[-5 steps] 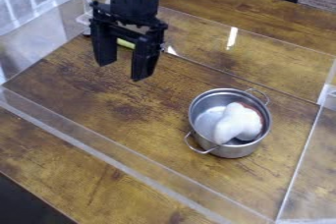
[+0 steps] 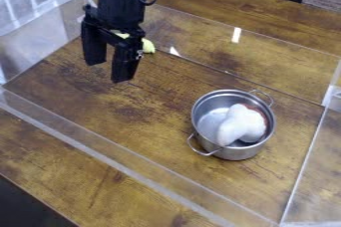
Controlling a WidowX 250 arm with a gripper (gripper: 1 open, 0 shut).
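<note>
The black gripper (image 2: pixel 110 52) hangs over the left back part of the wooden table, its two fingers apart with nothing visible between them. Behind it, partly hidden by the arm, lies a small yellow-green object (image 2: pixel 146 47). A metal pot (image 2: pixel 240 149) with wire handles stands at the right, holding white lumpy objects (image 2: pixel 238 121) and something brownish at their side. The gripper is well away from the pot, to its upper left.
Clear low walls (image 2: pixel 304 171) border the work area. The middle and front of the wooden table (image 2: pixel 120 141) are bare. A white grid-like item is at the top left.
The gripper has moved left in the picture, and turned a little. The pot and its contents look unchanged.
</note>
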